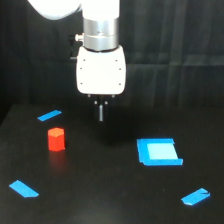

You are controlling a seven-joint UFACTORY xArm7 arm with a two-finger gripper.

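Observation:
A small red hexagonal block (56,139) stands on the dark table, left of the middle. To the right lies a white square (161,151) bordered with blue tape, with nothing on it. Above the table, between the block and the square, hangs my gripper (100,110), pointing down below the white arm body (101,72). It is clear of both. Its dark fingers blend into the background, so how far apart they stand is unclear. No object shows at their tips.
Blue tape strips lie flat at the back left (49,115), front left (23,188) and front right (195,197). The dark table is otherwise bare. A black curtain (175,60) hangs behind it.

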